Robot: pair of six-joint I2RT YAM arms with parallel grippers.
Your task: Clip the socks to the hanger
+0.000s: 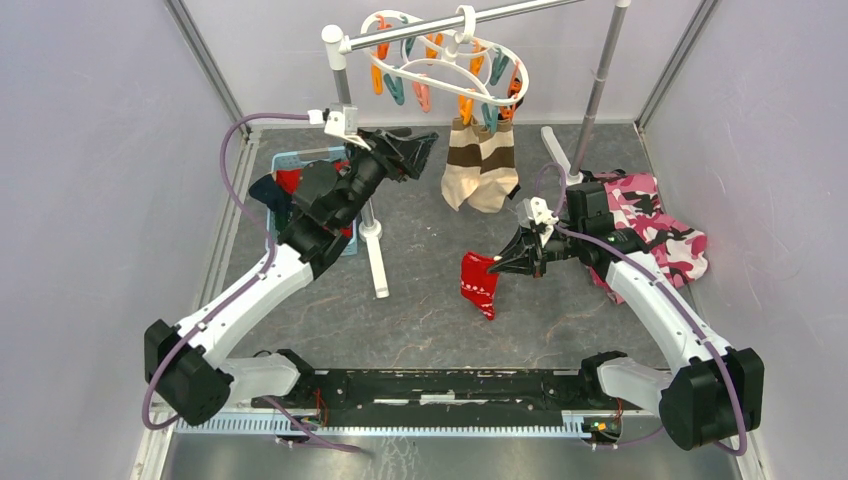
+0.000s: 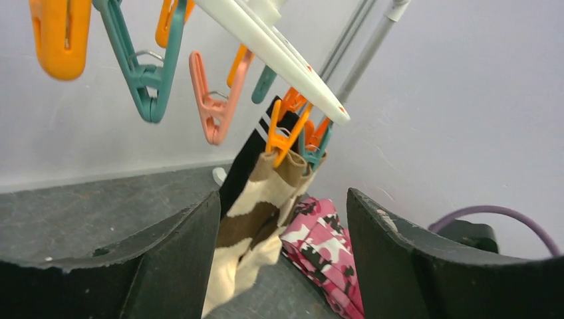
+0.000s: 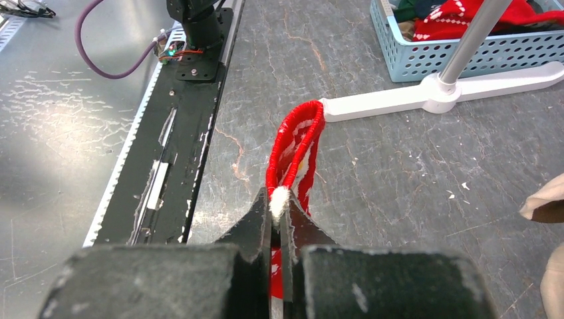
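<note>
My right gripper is shut on the cuff of a red sock [image 1: 479, 285] with white patterning, which hangs from it over the middle floor. The sock's open cuff rises past the fingertips in the right wrist view. Nothing lies between the fingers of my left gripper [image 1: 425, 155], held apart just below and left of the hanger [image 1: 527, 85]. Orange, teal and pink clips dangle from its white ring; a pink clip [image 2: 219, 100] and a teal clip [image 2: 147, 73] show in the left wrist view, empty. Brown-and-cream striped socks [image 1: 480, 170] hang clipped at its right side.
The blue basket [image 1: 345, 247] of clothes stands at the left, partly behind my left arm. A metal rack pole [image 1: 598, 85] rises on the right, near a pink camouflage cloth [image 1: 655, 225]. Bare floor lies between the arms.
</note>
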